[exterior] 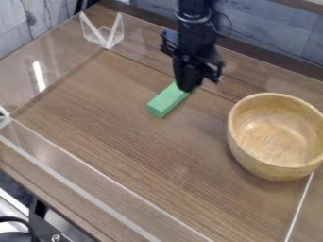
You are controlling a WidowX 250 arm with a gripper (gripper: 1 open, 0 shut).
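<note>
The black robot gripper (190,66) hangs at the top centre of the camera view, just behind and above a green block (168,100) that lies on the wooden table (113,151). Whether its fingers are open or shut is hard to make out, as they are small and dark.
A large tan wooden bowl (273,132) sits on the right side of the table. A clear V-shaped stand (104,30) stands at the back left, and another pale piece is at the left edge. The front and left of the table are otherwise clear.
</note>
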